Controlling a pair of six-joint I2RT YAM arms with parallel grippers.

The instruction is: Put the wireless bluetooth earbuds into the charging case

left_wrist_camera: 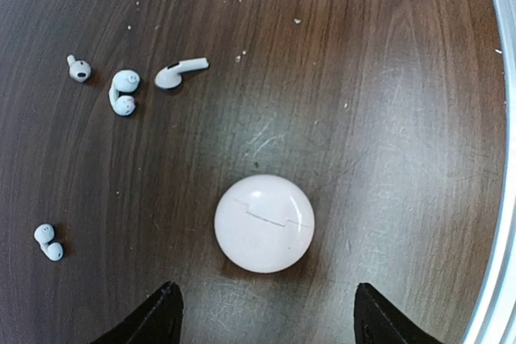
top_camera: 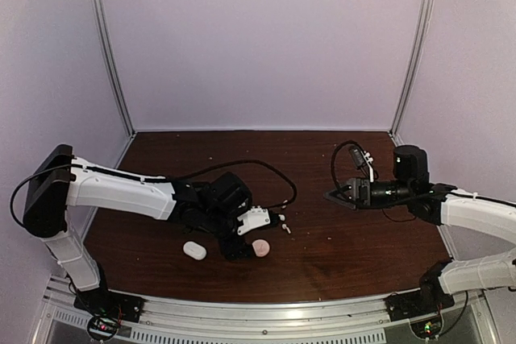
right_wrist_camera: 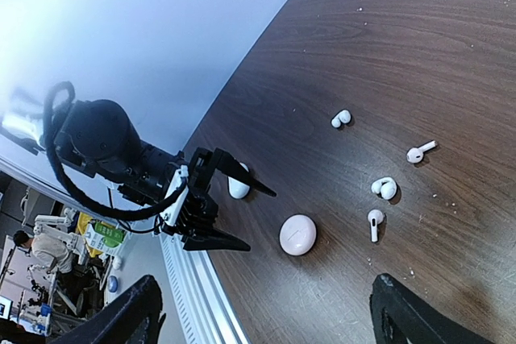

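A round pink case (top_camera: pixel 260 248) lies below my left gripper (top_camera: pixel 258 235), pale in the left wrist view (left_wrist_camera: pixel 264 223), where that gripper's open fingers (left_wrist_camera: pixel 153 320) flank the bottom edge with nothing between them. Several white earbuds lie beyond it, some clustered. A white oval case (top_camera: pixel 194 250) lies to the left on the table. My right gripper (top_camera: pixel 343 197) hangs above the right side of the table, its fingers (right_wrist_camera: pixel 411 320) apart and empty.
The dark wooden table (top_camera: pixel 339 255) is clear at the back and right. Metal rails and pale walls border it.
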